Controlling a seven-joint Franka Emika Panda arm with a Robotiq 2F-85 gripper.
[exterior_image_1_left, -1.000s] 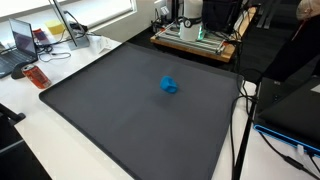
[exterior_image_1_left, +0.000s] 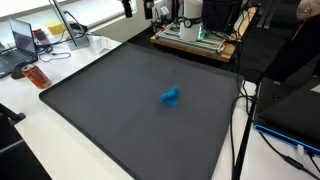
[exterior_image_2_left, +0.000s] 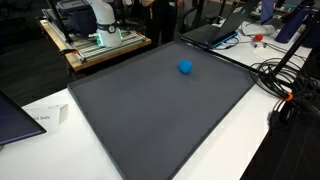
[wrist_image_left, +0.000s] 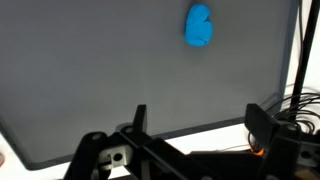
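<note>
A small, crumpled-looking blue item (exterior_image_1_left: 170, 97) lies alone on the dark grey mat (exterior_image_1_left: 110, 110); its material is hard to tell. The second exterior view shows the blue item (exterior_image_2_left: 185, 67) towards the mat's far side. In the wrist view the blue item (wrist_image_left: 198, 27) is near the top, ahead of my gripper and apart from it. The two black fingers stand wide apart with the mat, its dark edge and a strip of white tabletop behind the gap. At the top edge of the first exterior view, my gripper (exterior_image_1_left: 138, 9) is partly cut off, well away from the item.
An orange-red can (exterior_image_1_left: 37, 77) stands off the mat's left corner, near a laptop (exterior_image_1_left: 26, 40). Black cables (exterior_image_2_left: 285, 80) lie beside the mat. A wooden-edged stand (exterior_image_1_left: 195, 40) is behind it. Most of the mat is bare.
The blue item looks different in shape and sits slightly nearer the camera than one second ago. My gripper has come into view at the top edge.
</note>
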